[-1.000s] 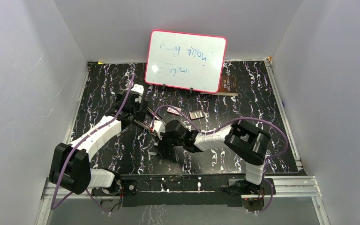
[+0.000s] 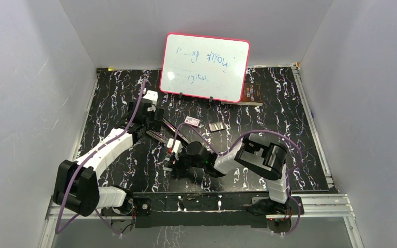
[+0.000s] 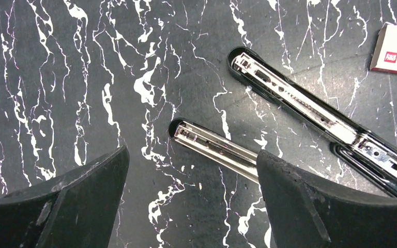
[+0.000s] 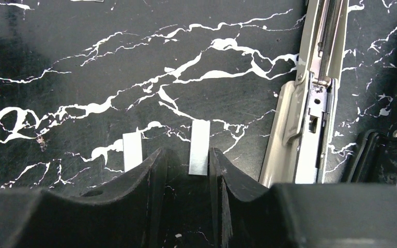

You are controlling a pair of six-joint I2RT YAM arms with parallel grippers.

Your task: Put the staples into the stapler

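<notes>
Two silvery staple strips lie on the dark marbled table in the right wrist view. One strip [image 4: 199, 139] shows in the gap between the fingertips of my open right gripper; the other strip [image 4: 132, 150] is left of it, partly behind the left finger [image 4: 150, 173]. Whether the fingers touch a strip, I cannot tell. A stapler with a light metal body [image 4: 310, 119] lies opened to the right. In the left wrist view, that stapler [image 3: 217, 147] extends behind a finger of my open left gripper, which holds nothing. A black opened stapler [image 3: 300, 101] lies farther right.
A red and white staple box [image 2: 192, 121] and a small tray-like item with pale strips [image 2: 217, 126] sit mid-table. The whiteboard [image 2: 205, 67] stands at the back, with a book [image 2: 252, 93] beside it. The table's right side is clear.
My right gripper came nearer the front edge, over the staple strips. The left arm has barely moved.
</notes>
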